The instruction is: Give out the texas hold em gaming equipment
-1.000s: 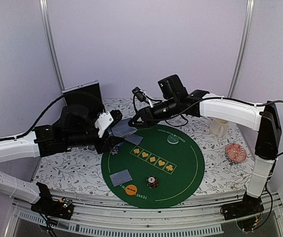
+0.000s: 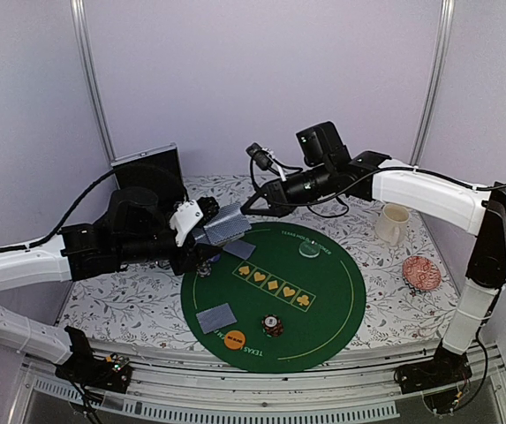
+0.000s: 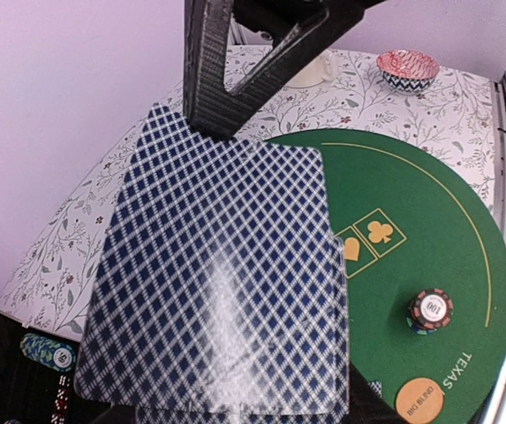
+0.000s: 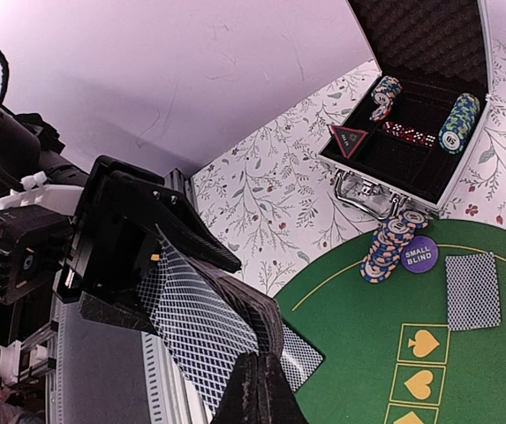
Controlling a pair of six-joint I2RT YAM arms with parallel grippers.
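My left gripper [image 2: 201,237] is shut on a deck of blue checkered cards [image 3: 217,256], raised above the left side of the green felt mat [image 2: 323,300]. My right gripper [image 2: 251,207] is shut at the deck's upper edge, its dark fingertips [image 3: 208,115] seeming to touch the cards; whether a card is between them is unclear. On the mat lie face-down cards at the back [image 4: 472,291] and front left [image 2: 215,318], a small blind button [image 4: 419,253], a big blind button [image 2: 234,339] and chip stacks [image 2: 272,325].
An open chip case [image 4: 403,168] stands at the back left. A cream mug [image 2: 392,225] and red patterned bowl [image 2: 421,273] stand right of the mat, on the floral table. The mat's right part is fairly clear.
My right arm has risen and shifted slightly right, away from the left gripper. The left gripper stays in place with the deck.
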